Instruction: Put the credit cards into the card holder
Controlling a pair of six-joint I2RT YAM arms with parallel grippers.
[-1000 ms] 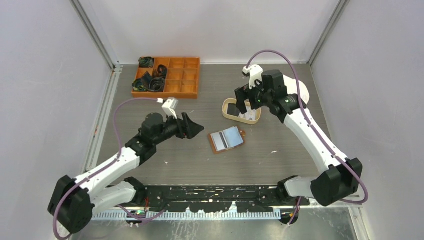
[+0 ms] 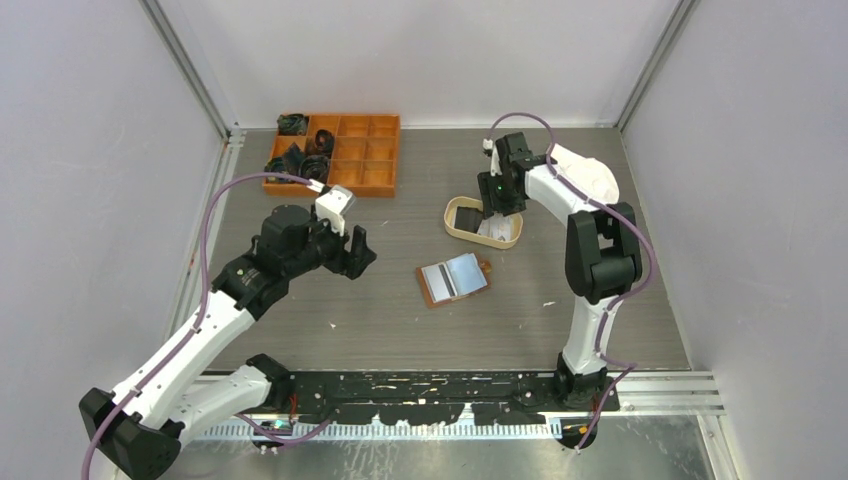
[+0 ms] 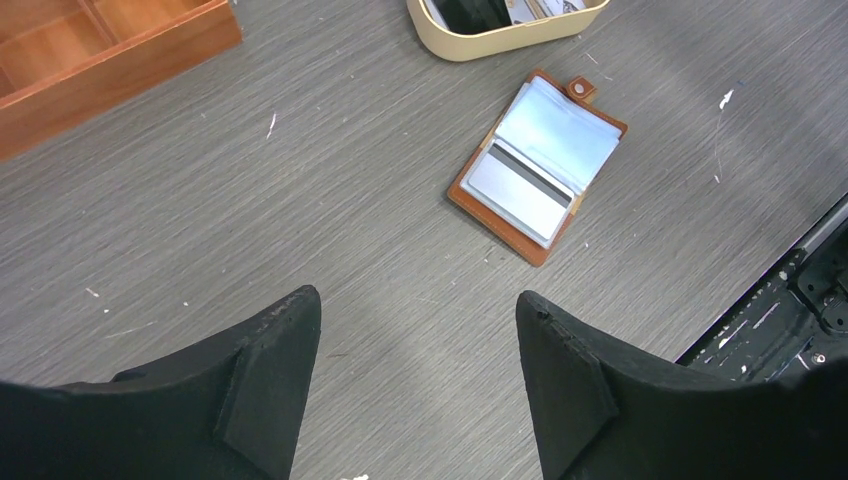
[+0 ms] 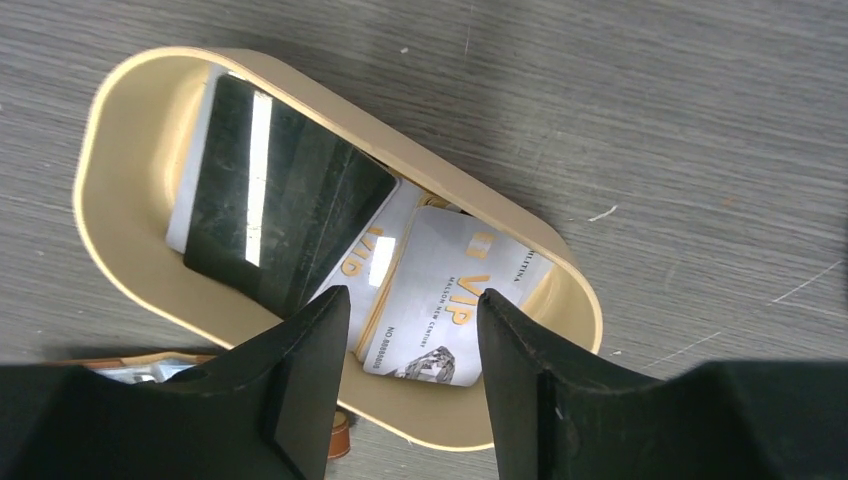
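A cream oval container [image 4: 150,270] holds several cards: a dark card [image 4: 265,190] and white VIP cards [image 4: 430,290]. Above it is my right gripper, fingers apart and pointing down at the white cards, nothing seen between them. The brown card holder [image 3: 500,225] lies open in front of the container, showing white and light-blue inserts [image 3: 555,135]. My left gripper hangs open and empty over the table to the holder's left.
An orange compartment tray [image 2: 370,150] with dark coiled items stands at the back left. A white cloth [image 2: 590,170] lies at the back right. The middle and front of the table are mostly clear.
My right arm has moved back and inward, settling over the cream container. My left arm has pulled back toward the left.
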